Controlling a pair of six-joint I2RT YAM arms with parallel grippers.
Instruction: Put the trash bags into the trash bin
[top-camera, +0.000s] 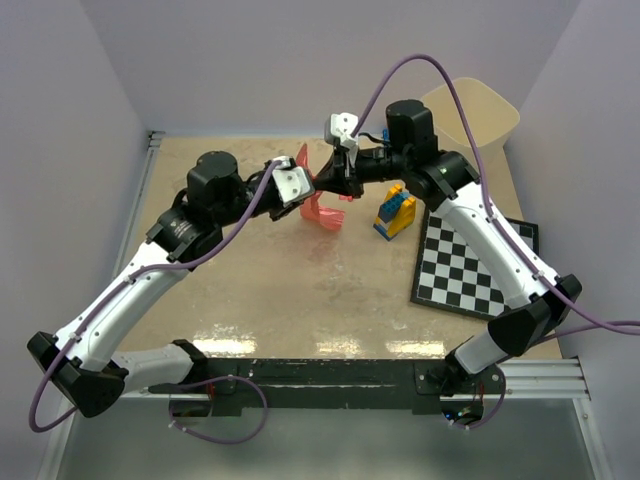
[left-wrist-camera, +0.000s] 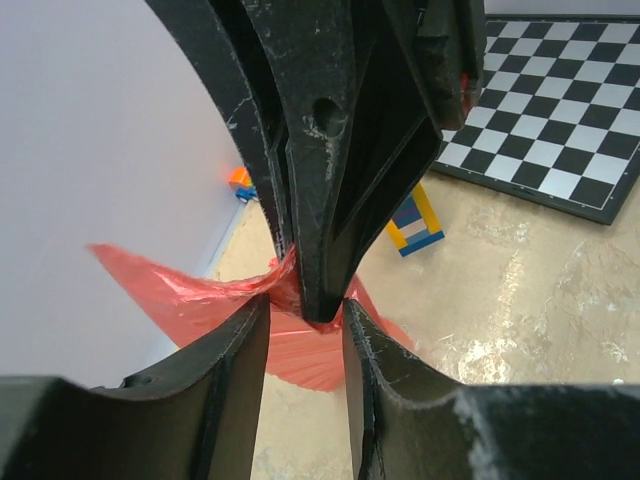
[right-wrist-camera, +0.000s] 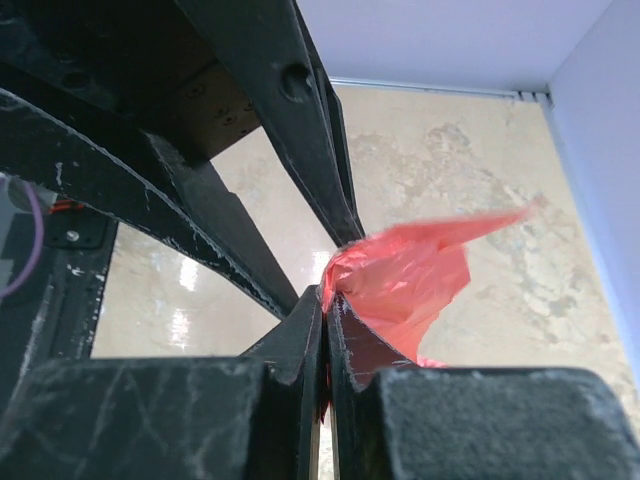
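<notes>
A crumpled pink trash bag (top-camera: 321, 214) hangs between my two grippers at the upper middle of the top view. My right gripper is shut on the bag's upper part, as both wrist views show; in the right wrist view the bag (right-wrist-camera: 420, 280) fans out beyond its fingertips. My left gripper is open, its fingers apart just below the right gripper's tips, with bag material behind and between them. The cream trash bin (top-camera: 470, 105) stands at the back right of the top view, partly behind my right arm.
Yellow and blue toy pieces (top-camera: 398, 210) lie right of the bag. A checkerboard (top-camera: 455, 270) lies at the right of the table. The left and front middle of the table (top-camera: 280, 290) are clear.
</notes>
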